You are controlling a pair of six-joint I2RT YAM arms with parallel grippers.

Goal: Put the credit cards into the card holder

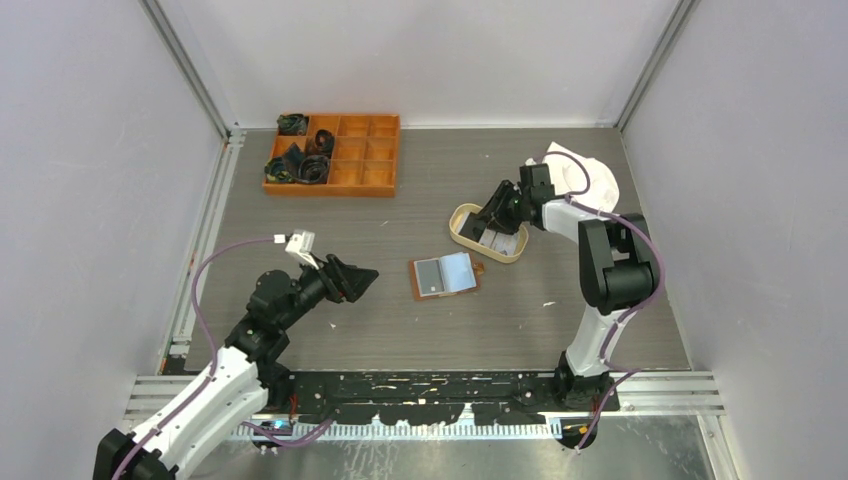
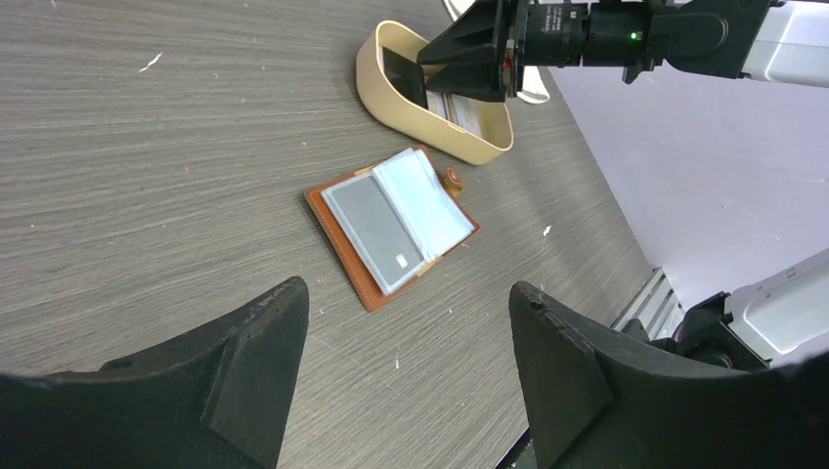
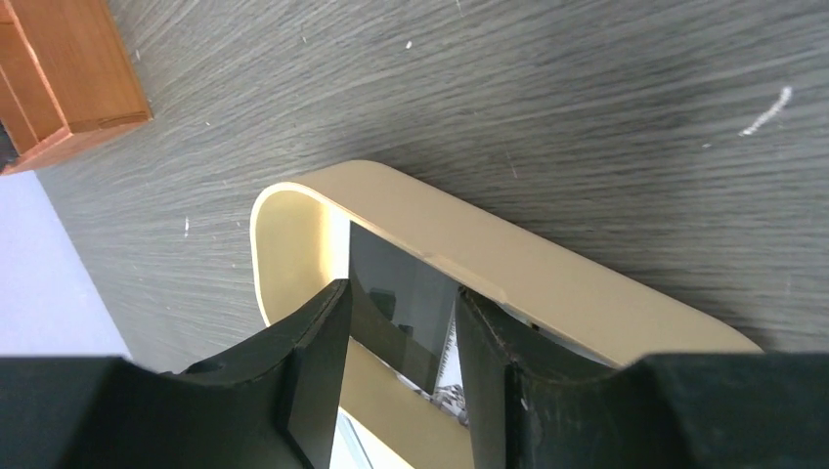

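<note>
A cream oval tray [image 1: 508, 256] holds dark and white cards [image 3: 396, 283] at the right of the table. My right gripper is down in it, part open, its fingertips at the dark card; whether it grips one is unclear. The brown card holder [image 2: 337, 244], with grey and pale blue sleeves, lies open front-left of the tray. My left gripper stands open and empty above the table, left of the holder.
An orange compartment box [image 1: 360, 175] with dark coiled items stands at the back left. A white cloth [image 1: 590, 180] lies behind the right arm. The middle-left table is clear.
</note>
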